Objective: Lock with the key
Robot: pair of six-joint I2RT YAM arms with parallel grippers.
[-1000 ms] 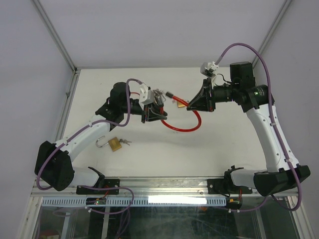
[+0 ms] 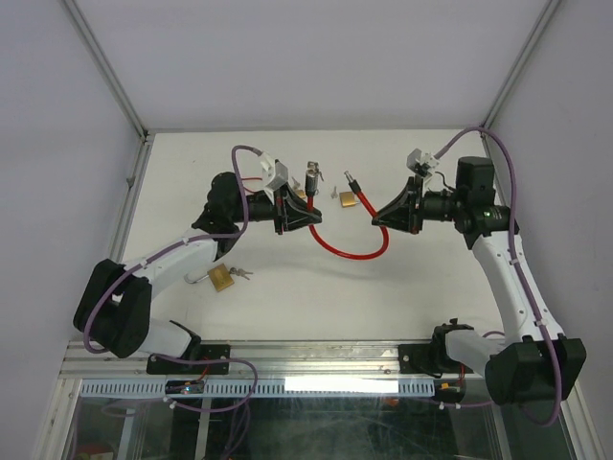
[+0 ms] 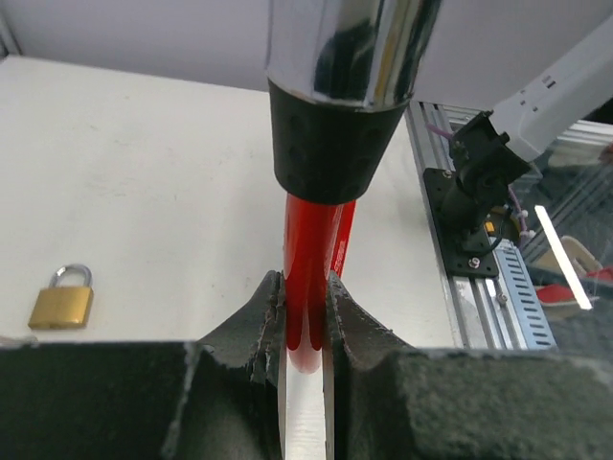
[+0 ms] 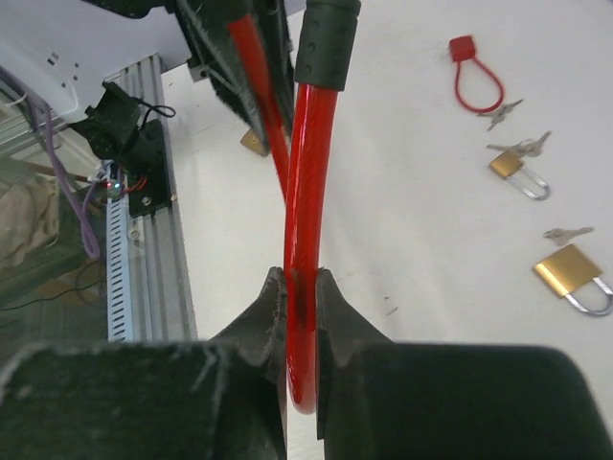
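Observation:
A red cable lock (image 2: 347,256) sags in a loop between my two grippers. My left gripper (image 2: 312,219) is shut on the red cable just below the lock head (image 2: 311,182); small keys (image 2: 319,170) show at its top. In the left wrist view, the silver head (image 3: 337,48) and its black collar (image 3: 333,144) stand above the fingers. My right gripper (image 2: 378,219) is shut on the cable below the other end, whose metal plug (image 2: 350,177) points up and leftward. Plug and head are apart. In the right wrist view only the plug's black collar (image 4: 328,46) shows, its tip cut off.
A brass padlock (image 2: 221,278) with keys (image 2: 241,273) lies at the left front. Behind the grippers is another padlock (image 2: 349,199). The right wrist view shows a smaller padlock (image 4: 506,165) and a red loop lock (image 4: 464,50). The white table's front middle is clear.
The plug lay close by the lock head a second ago and now stands clear to its right. My right gripper has shifted toward the front. The lock head has turned more upright.

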